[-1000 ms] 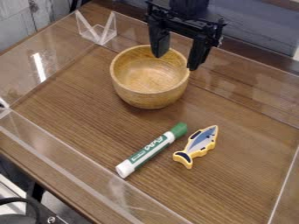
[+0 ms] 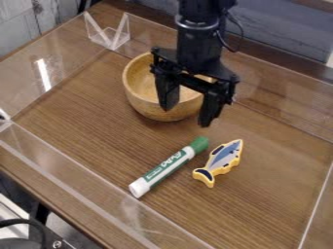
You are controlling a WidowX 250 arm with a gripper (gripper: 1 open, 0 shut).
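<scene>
My black gripper (image 2: 188,97) hangs over the front right of a round yellow bowl (image 2: 140,78), its fingers spread open with nothing seen between them. Below it, a white and green tube (image 2: 168,167) lies diagonally on the wooden table. To its right lies a yellow fish-shaped piece (image 2: 217,163) with blue markings.
A clear plastic object (image 2: 109,31) stands at the back left, near the table's edge, and another (image 2: 4,119) is at the left edge. The right side and front right of the wooden table (image 2: 274,214) are bare. Dark cables show at the lower left.
My gripper has come forward and down from above the back of the bowl, toward the tube and the fish piece. The objects on the table have not visibly moved.
</scene>
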